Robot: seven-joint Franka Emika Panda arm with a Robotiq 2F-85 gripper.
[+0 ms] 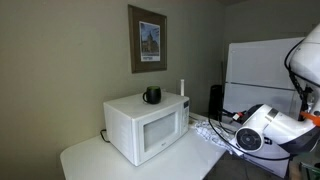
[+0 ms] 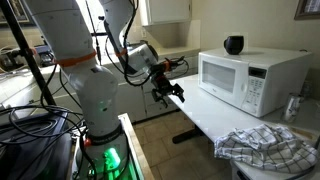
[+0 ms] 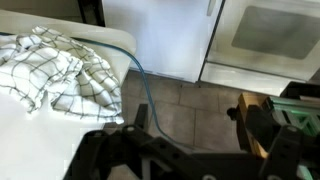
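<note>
My gripper stands open in the wrist view, its dark fingers wide apart and only floor visible between them. In exterior view 2 the gripper (image 2: 180, 82) is off the far end of the white table, away from the towel. A checked towel (image 2: 268, 142) lies crumpled on the near end of the table there; the wrist view shows the towel (image 3: 62, 72) at upper left, out of reach of the fingers. The black mug (image 1: 152, 95) rests upright on top of the white microwave (image 1: 147, 126), whose door looks shut.
The white table (image 2: 205, 108) has bare surface in front of the microwave. A cable (image 3: 143, 78) hangs beyond the table edge. Below my gripper is tiled floor (image 3: 188, 96), with white cabinet fronts (image 3: 165, 40) and an oven (image 3: 262, 35) beyond.
</note>
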